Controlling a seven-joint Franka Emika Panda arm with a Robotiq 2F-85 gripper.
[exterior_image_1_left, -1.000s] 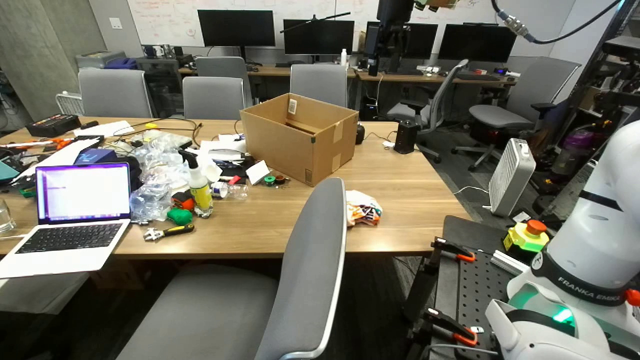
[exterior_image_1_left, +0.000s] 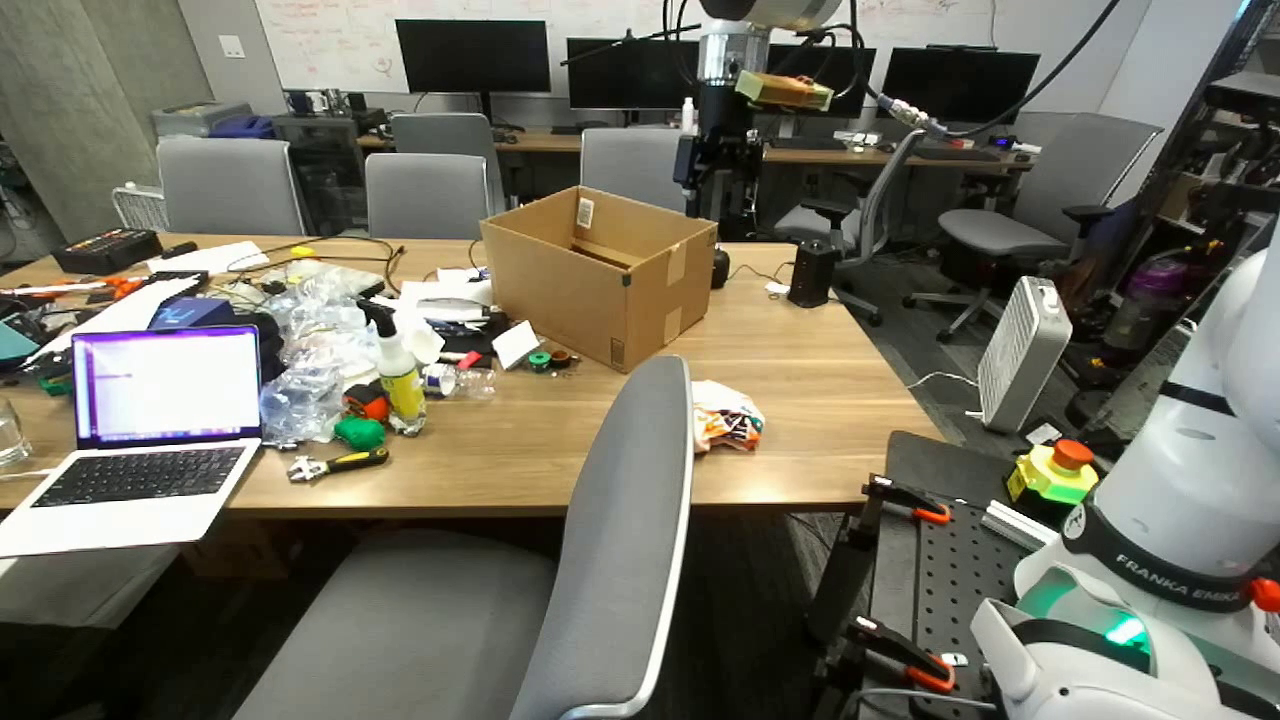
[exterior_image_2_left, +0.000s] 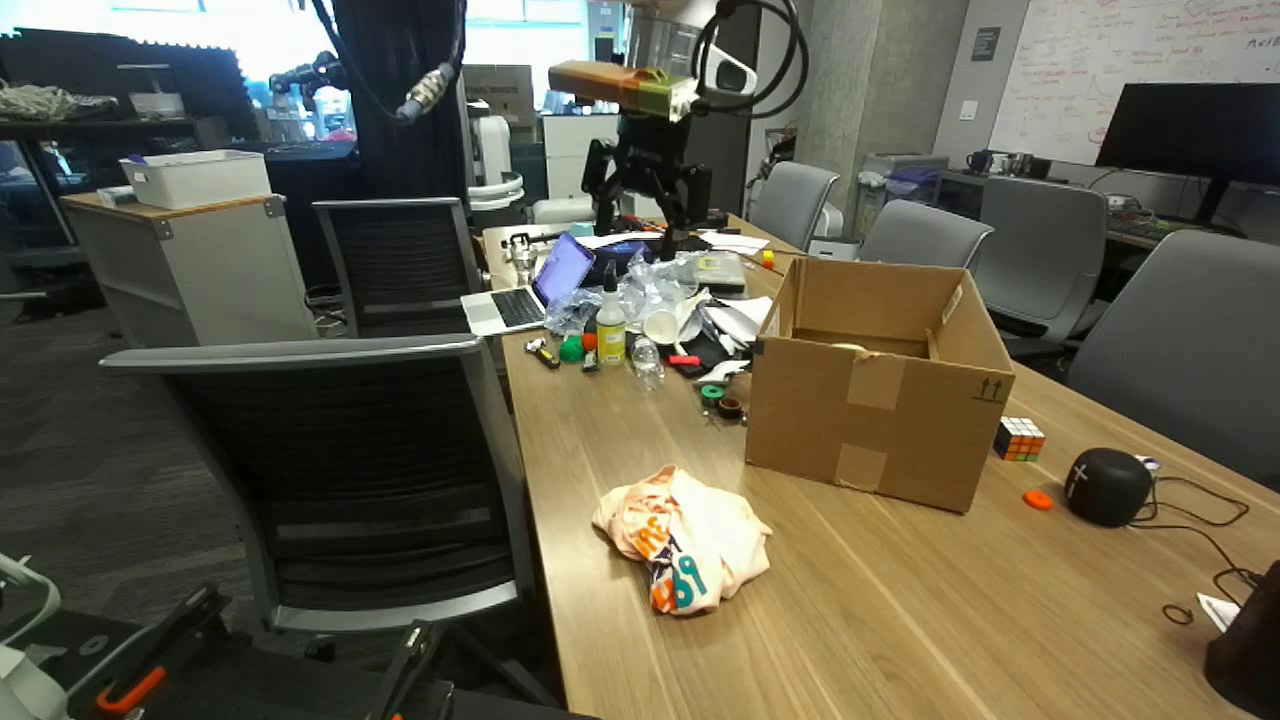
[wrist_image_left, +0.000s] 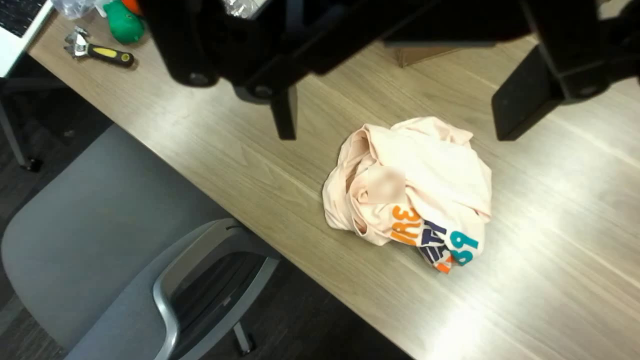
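A crumpled pale peach cloth (wrist_image_left: 429, 174) with orange, navy and teal lettering lies near the table's edge. It also shows in exterior view 2 as a loose cloth heap (exterior_image_2_left: 690, 540), and in exterior view 1 the cloth (exterior_image_1_left: 725, 420) is partly covered by a chair back. High above the table hangs my gripper, its fingers wide apart and nothing between them. From the wrist, the cloth appears just below the gap between the fingertips, clear of them. In exterior view 2 the gripper (exterior_image_2_left: 648, 234) points downward.
An open cardboard box (exterior_image_2_left: 858, 414) stands on the table beyond the cloth. Clutter with a spray bottle (exterior_image_1_left: 399, 378), a wrench (exterior_image_1_left: 338, 464) and a laptop (exterior_image_1_left: 156, 444) fills the left side. A grey chair (exterior_image_1_left: 624, 516) stands against the front edge. Bare tabletop surrounds the cloth.
In exterior view 1 my gripper has come lower and moved to the left, nearer the box. The cloth, box and clutter are where they were.
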